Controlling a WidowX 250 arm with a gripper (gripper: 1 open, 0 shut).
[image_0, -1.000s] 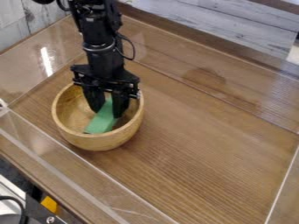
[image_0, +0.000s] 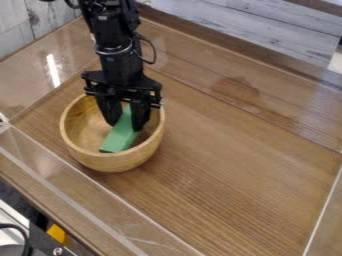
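A wooden bowl (image_0: 94, 148) sits on the wooden table at the left. Inside it lies a green object (image_0: 119, 141), partly covered by my black gripper (image_0: 127, 116), which reaches down over the bowl's rim. The gripper's fingertips are at the green object's upper end, and it looks shut on that object, though the contact is partly hidden.
The table (image_0: 234, 160) is clear to the right and behind. White wooden boards (image_0: 267, 30) run along the back. A dark cable and a small yellow item (image_0: 56, 233) are at the lower left edge.
The gripper and green object have shifted very slightly within the bowl; little else differs.
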